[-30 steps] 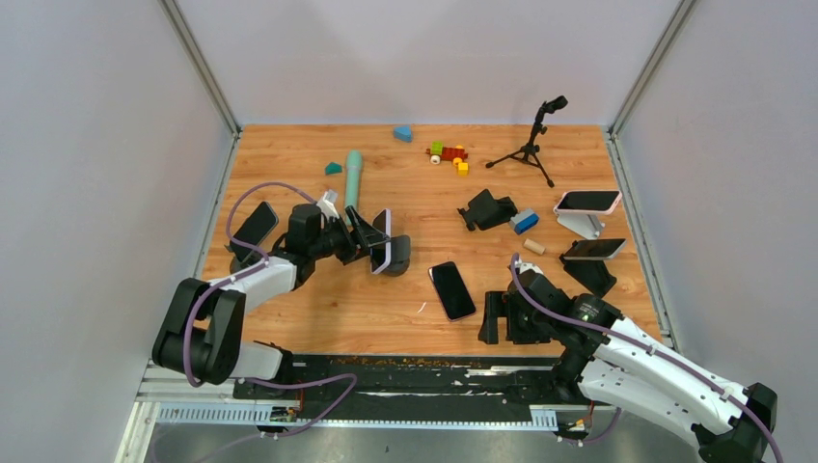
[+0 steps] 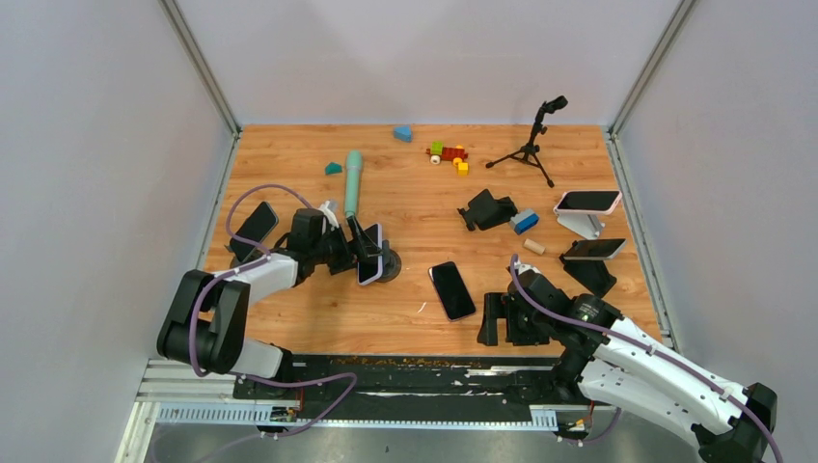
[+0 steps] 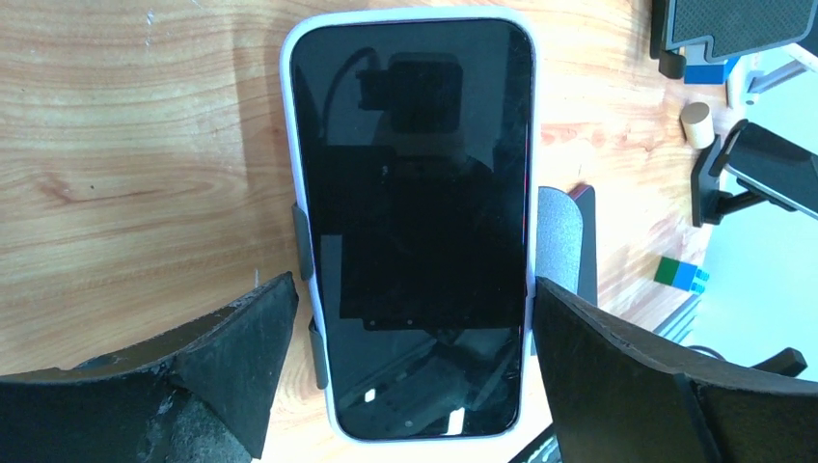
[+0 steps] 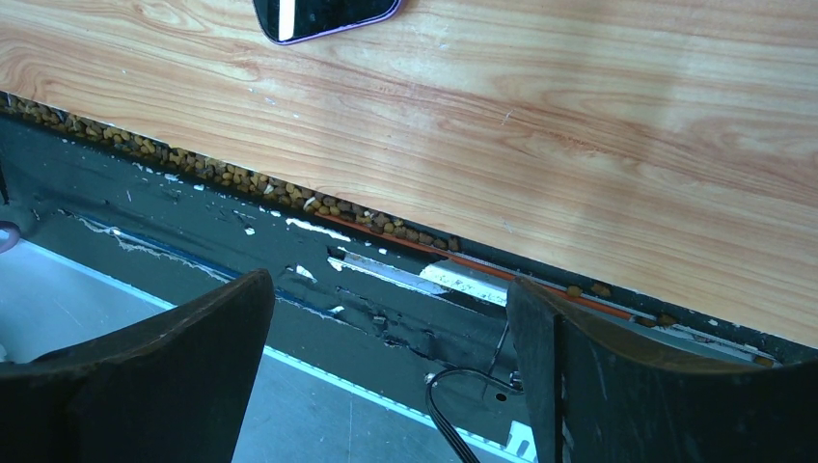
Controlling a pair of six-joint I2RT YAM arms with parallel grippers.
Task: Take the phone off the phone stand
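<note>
A phone with a pale lilac edge (image 3: 415, 222) lies against its dark stand (image 2: 393, 265) on the left half of the table. The stand's two small hooks (image 3: 303, 241) show along the phone's left edge in the left wrist view; most of the stand is hidden behind it. My left gripper is open around the phone's lower half, one finger on each side. The right fingertip (image 3: 555, 304) is at or very near the phone's edge; contact is unclear. Over the table's front edge, my right gripper stands open and empty.
Another phone (image 2: 452, 290) lies flat mid-table. More phones sit on stands at far left (image 2: 256, 224) and at right (image 2: 588, 202). A green rod (image 2: 353, 183) lies behind the left gripper. A black tripod (image 2: 531, 145) and toy blocks (image 2: 449, 153) are farther back.
The held-up phone and its stand have shifted left and tipped, so the phone's screen faces further upward. My left gripper has moved slightly left. The right arm has stayed still.
</note>
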